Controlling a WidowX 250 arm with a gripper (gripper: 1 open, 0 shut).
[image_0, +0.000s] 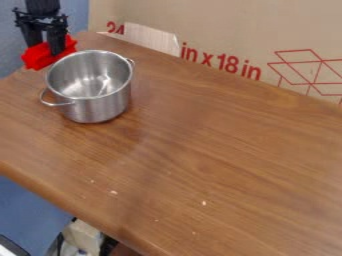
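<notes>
At the upper left my black gripper (43, 36) is shut on a red object (48, 56), which it holds low, just behind and left of a steel pot (88, 88). The pot stands upright on the wooden table (214, 150), its two side handles showing. The red object's lower part is partly behind the pot, so whether it touches the table or pot is unclear.
A large cardboard sheet (267, 40) with red printing stands along the back of the table, with a pale piece (144, 36) near its left. The middle and right of the table are clear.
</notes>
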